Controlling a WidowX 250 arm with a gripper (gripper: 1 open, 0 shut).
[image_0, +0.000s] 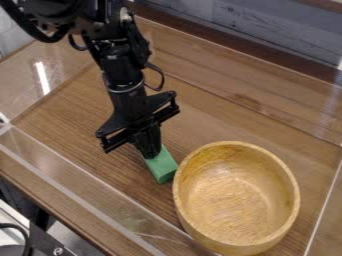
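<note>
My black gripper (150, 147) points down in the middle-left of the camera view, its tips at the upper end of a green rectangular block (160, 166) on the wooden table. Its fingers look close together; whether they touch the block or are just over it I cannot tell. The block lies just left of a large yellow bowl (235, 205), which is empty.
The wooden table (241, 100) is clear behind and to the right of the arm. A pale wall (281, 30) runs along the back right. A black cable lies at the lower left beyond the table's front edge.
</note>
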